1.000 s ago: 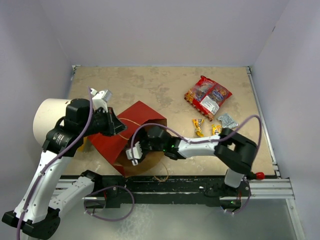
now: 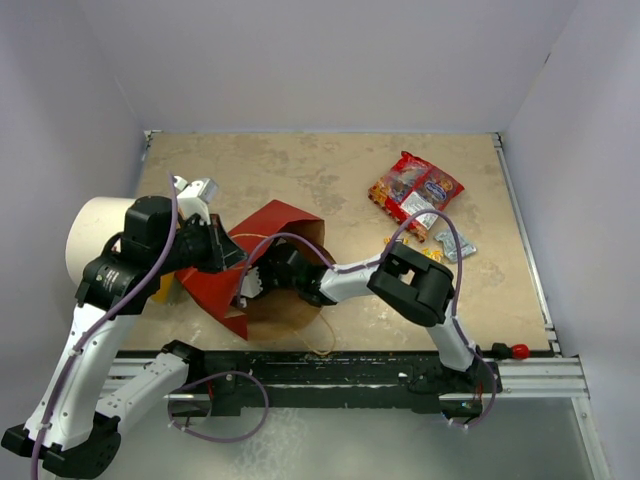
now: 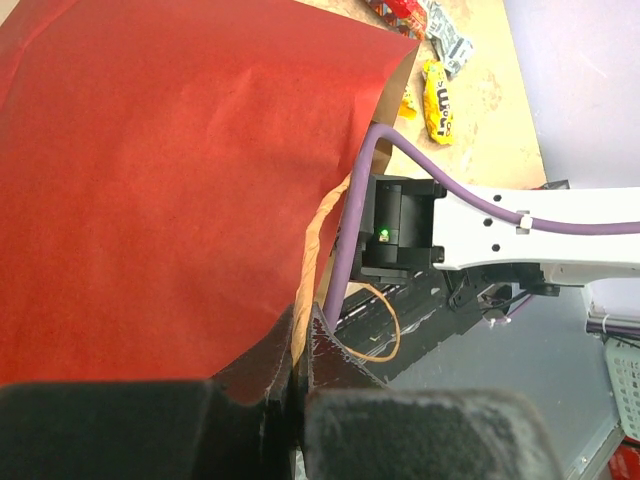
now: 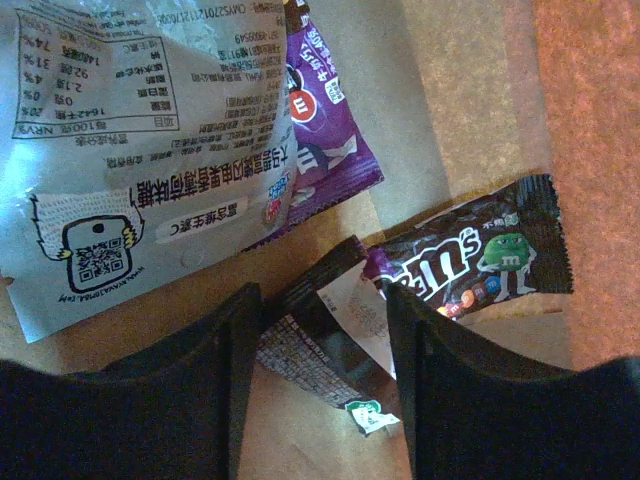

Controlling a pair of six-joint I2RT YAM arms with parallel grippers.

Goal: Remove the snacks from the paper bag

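The red paper bag (image 2: 210,285) lies open toward the right. My left gripper is shut on its twisted paper handle (image 3: 316,235) at the bag's edge. My right arm reaches into the bag; in the right wrist view its gripper stands part open over dark M&M's packets (image 4: 470,250), one lying between and below the fingertips. A silver-backed candy bag (image 4: 130,140) and a purple M&M's packet (image 4: 325,150) lie alongside inside the bag.
A large red snack bag (image 2: 410,190), yellow packets (image 3: 437,100) and a small silver packet (image 2: 454,244) lie on the table to the right. The back left of the table is clear. Walls enclose the sides and back.
My right arm has moved left and toward the back, further into the paper bag. The left arm has shifted very slightly left.
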